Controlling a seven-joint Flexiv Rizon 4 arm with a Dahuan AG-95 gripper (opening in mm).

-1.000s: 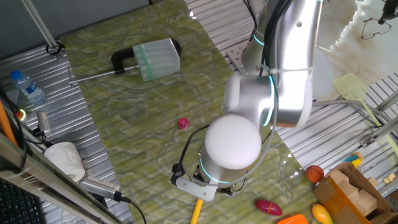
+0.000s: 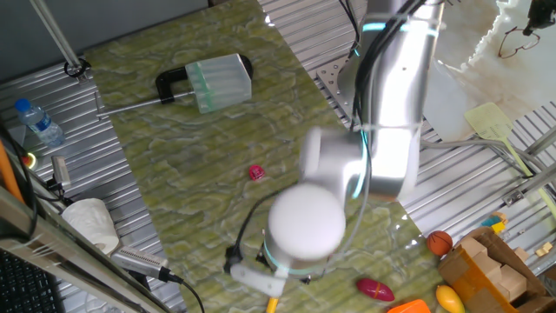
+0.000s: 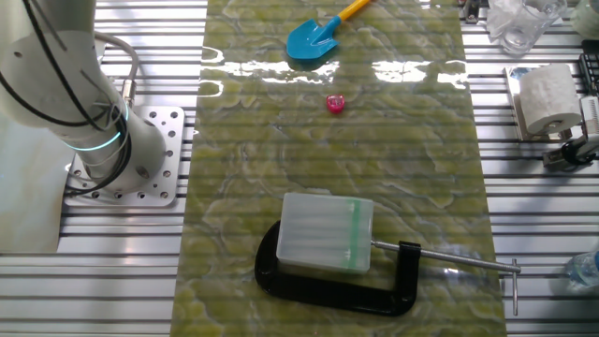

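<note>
From above, the white rounded wrist [image 2: 306,220] of my arm hangs over the near part of the green marbled board. It hides the fingers beneath it, so whether they are apart or together does not show. A toy shovel lies at the far end in exterior view 2, with a blue blade [image 3: 311,42] and a yellow handle [image 3: 353,9]; only the handle [image 2: 272,305] peeks out below my wrist in exterior view 1. A small pink-red object [image 2: 256,172] rests alone near the middle of the board.
A black clamp [image 3: 342,292] lies with a translucent box [image 3: 314,232] over it. Around the board's near right corner are a purple-red oval [image 2: 375,289], an orange item [image 2: 410,307], a yellow fruit [image 2: 449,299], a small basketball [image 2: 439,243] and a cardboard box [image 2: 486,269].
My wrist has moved left and toward the bottom of exterior view 1, covering more of the yellow handle. The pink-red object and the clamp have stayed put.
</note>
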